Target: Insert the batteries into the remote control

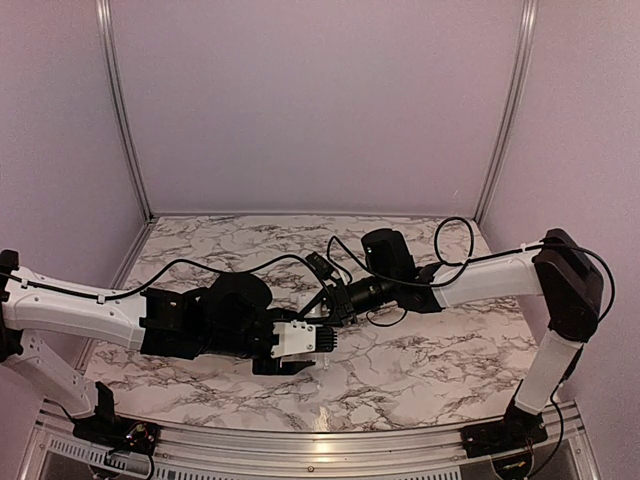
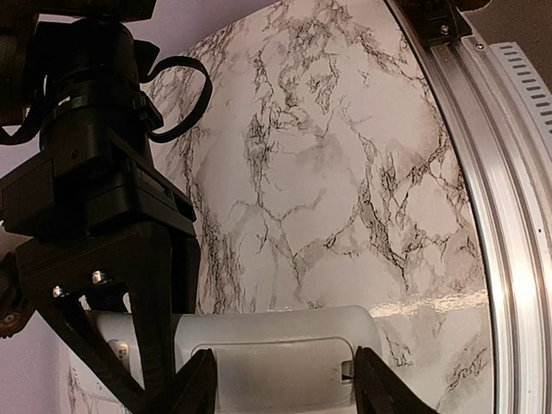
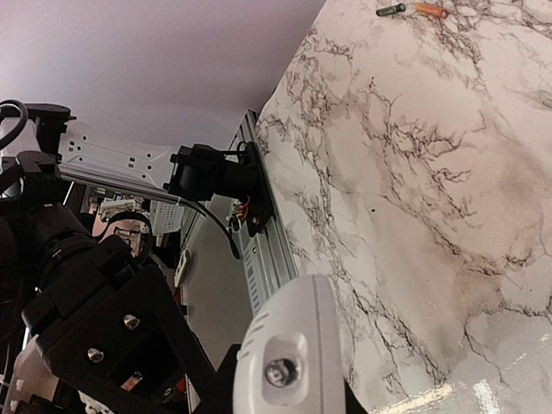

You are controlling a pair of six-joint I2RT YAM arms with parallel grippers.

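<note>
A white remote control is held up in the air by my right gripper, which is shut on it; its end fills the lower middle of the right wrist view. In the left wrist view the remote's back with its battery cover lies between the fingertips of my left gripper, which stands part open at the cover. In the top view both grippers meet at the middle, mostly hiding the remote. Two batteries, one green [image 3: 390, 10] and one orange [image 3: 431, 10], lie on the table in the right wrist view.
The marble table [image 1: 430, 370] is otherwise clear around the arms, bordered by a metal rail [image 1: 390, 440] at the front and by pale walls at the back and sides.
</note>
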